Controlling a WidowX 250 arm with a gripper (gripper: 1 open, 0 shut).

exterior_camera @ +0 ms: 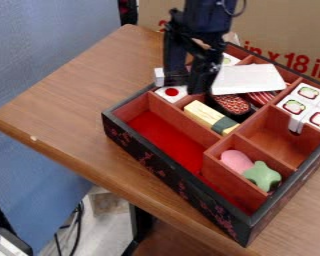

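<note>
A black bento-style box point(203, 190) with red compartments sits on the wooden table, holding a white piece with a red dot point(171, 94), a yellow block point(211, 117), dark round pieces point(231, 103), pink point(236, 160) and green point(262, 176) pieces, and white patterned pieces point(310, 106). A white card point(250, 77) lies across the back compartments. My dark gripper point(191, 70) is over the back-left of the box, above the red-dot piece; whether anything is between its fingers is hidden.
The left part of the table point(69, 110) is clear. A cardboard panel stands behind the box. The front-left compartment is empty. Cables hang below the table's left edge.
</note>
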